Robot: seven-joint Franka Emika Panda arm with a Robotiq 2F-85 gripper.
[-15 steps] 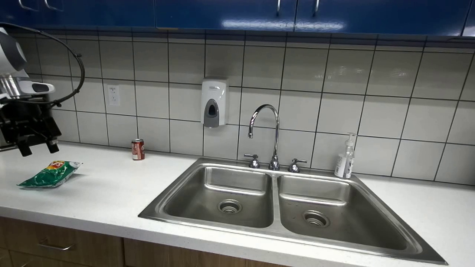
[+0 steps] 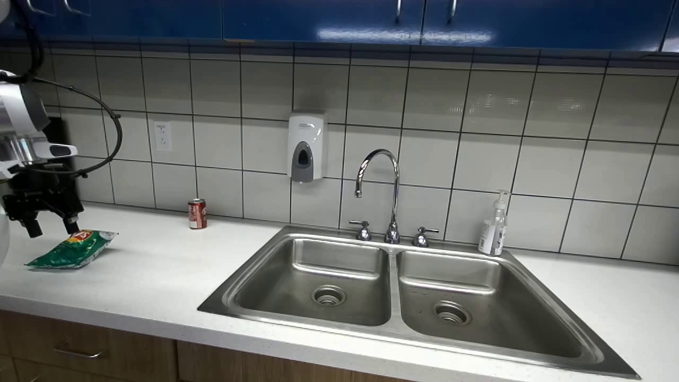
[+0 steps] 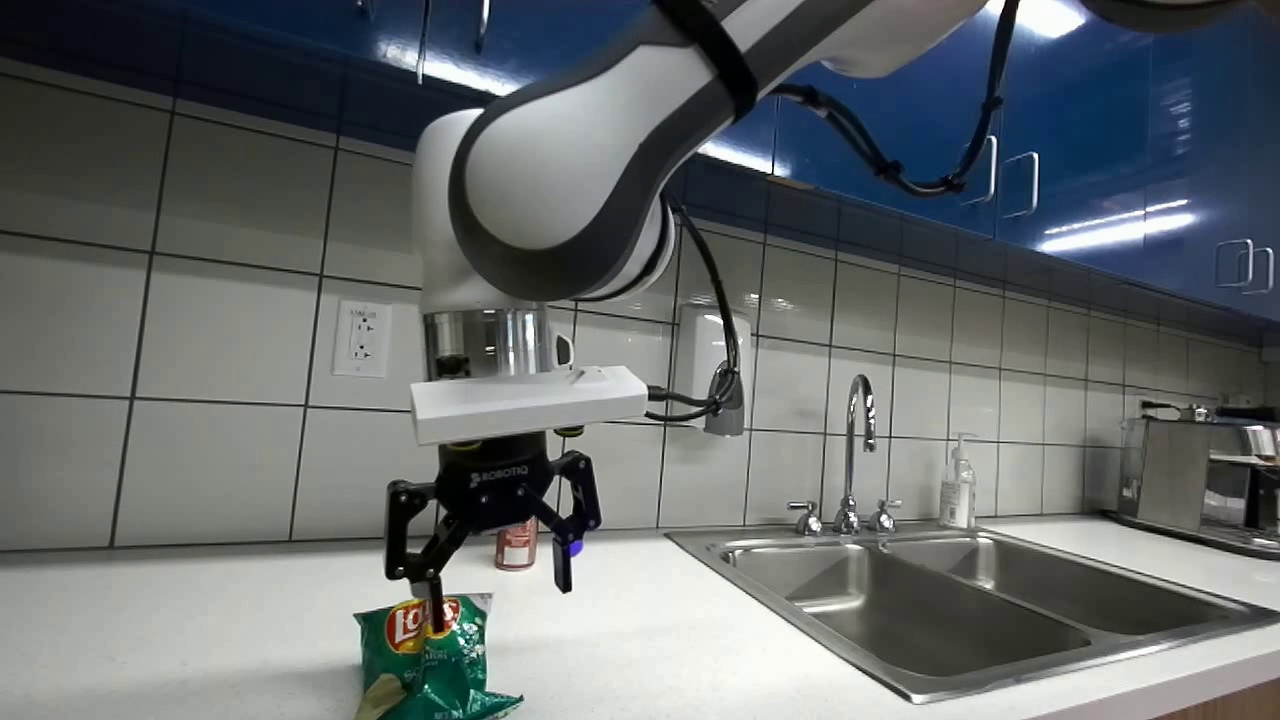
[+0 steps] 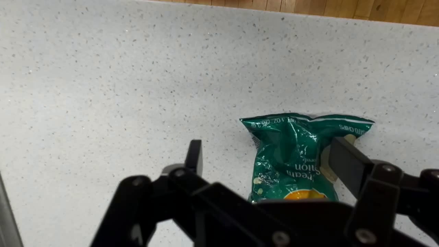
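Observation:
A green chip bag (image 2: 75,250) lies on the white counter at the left in exterior view 1. My gripper (image 3: 498,588) stands open above it, nothing between its fingers. In the wrist view the bag (image 4: 288,160) is below the gap, closer to the right finger (image 4: 347,164), which overlaps its edge; the left finger (image 4: 194,158) is over bare counter. Part of the bag is hidden behind the gripper body there. Whether a fingertip touches the bag I cannot tell.
A red can (image 2: 197,214) stands near the tiled wall behind the bag. To the right is a double steel sink (image 2: 394,286) with a faucet (image 2: 392,197) and a soap bottle (image 2: 494,229). Counter between bag and sink is clear.
My gripper has come down toward the bag and shifted slightly in exterior view 1. The bag and can have not visibly moved.

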